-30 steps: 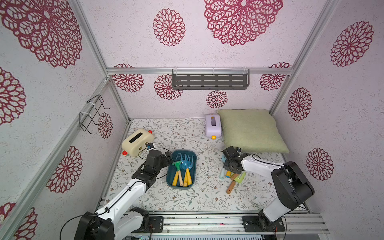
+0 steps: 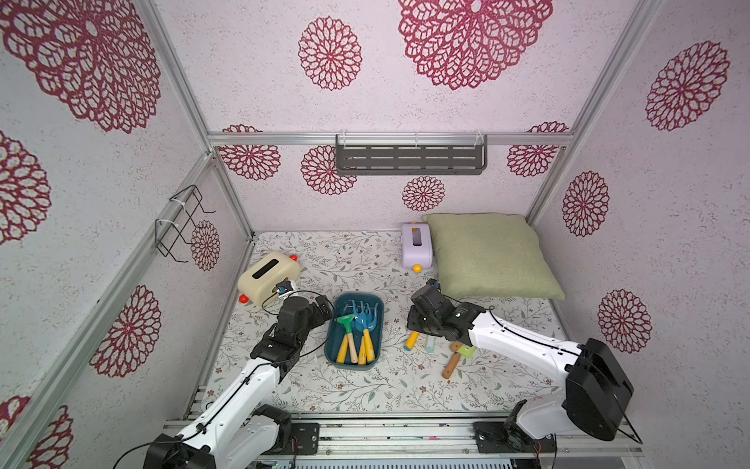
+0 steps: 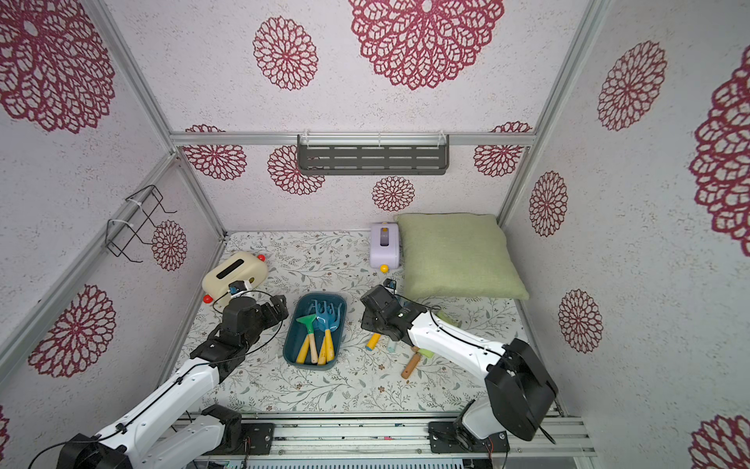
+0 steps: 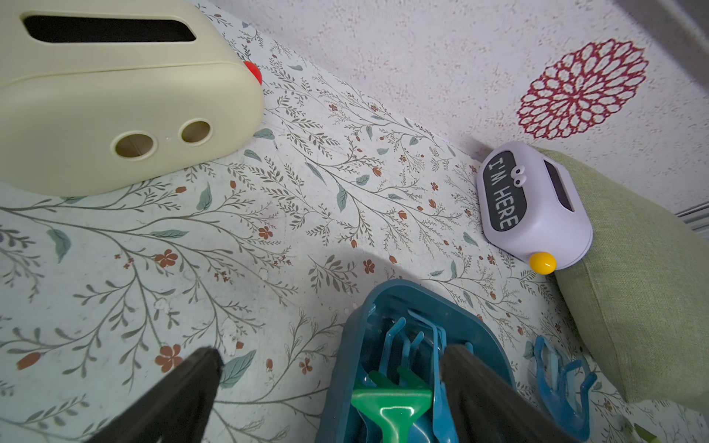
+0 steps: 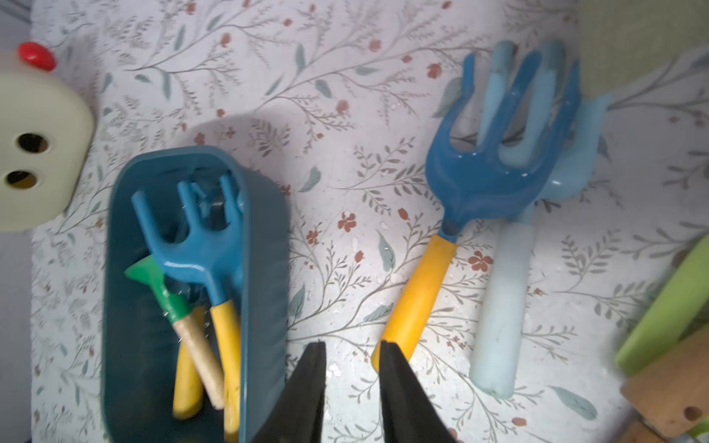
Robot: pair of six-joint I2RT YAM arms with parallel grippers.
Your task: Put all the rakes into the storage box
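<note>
A blue rake (image 5: 483, 181) with a yellow handle (image 5: 417, 299) is in the right wrist view, its tines overlapping a paler blue rake (image 5: 506, 306). In the top left view my right gripper (image 2: 414, 322) covers most of it. The fingers (image 5: 314, 376) of that gripper stand part open beside the handle's end, with patterned cloth showing between them; whether one touches the handle cannot be told. To the left is the teal storage box (image 2: 327, 344), holding several garden tools, among them a blue fork (image 5: 203, 254) and a green-headed tool (image 4: 391, 406). My left gripper is open and empty left of the box.
Wooden-handled tools (image 2: 450, 366) and a green piece (image 2: 466, 351) lie right of the rake. A green cushion (image 2: 492, 254) and a lilac tissue box (image 2: 416, 246) stand behind; a cream one (image 2: 269, 277) is at left. Cloth between rake and box is clear.
My right arm has moved left, toward the box. The yellow handle has shifted left too and is now tilted, while the paler rake stays about where it was. The left arm barely moved.
</note>
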